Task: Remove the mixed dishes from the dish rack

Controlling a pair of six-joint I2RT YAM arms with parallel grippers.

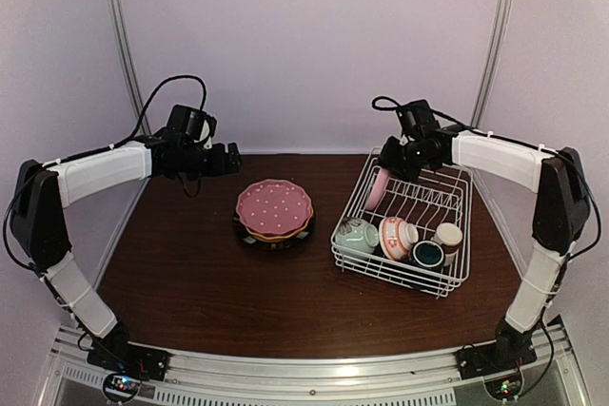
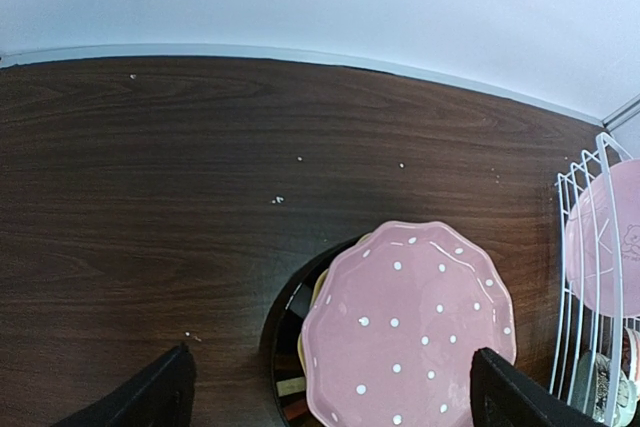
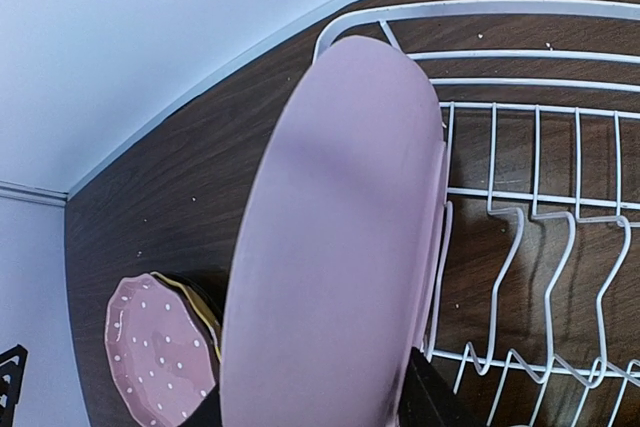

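A white wire dish rack (image 1: 460, 235) holds a pink plate (image 1: 377, 187) on edge at its back left, plus a pale bowl (image 1: 356, 235), a red-patterned bowl (image 1: 394, 237), a dark cup (image 1: 428, 254) and a white cup (image 1: 447, 234). My right gripper (image 1: 392, 155) is at the pink plate's top; in the right wrist view the plate (image 3: 320, 237) fills the space between the fingers, whose grip is largely hidden. My left gripper (image 1: 226, 159) stands open and empty, above and left of a stack of plates (image 1: 274, 204) topped by a pink dotted one (image 2: 410, 317).
The dark wooden table (image 1: 209, 301) is clear at the front and left of the plate stack. Walls and metal rails (image 1: 314, 377) enclose the workspace.
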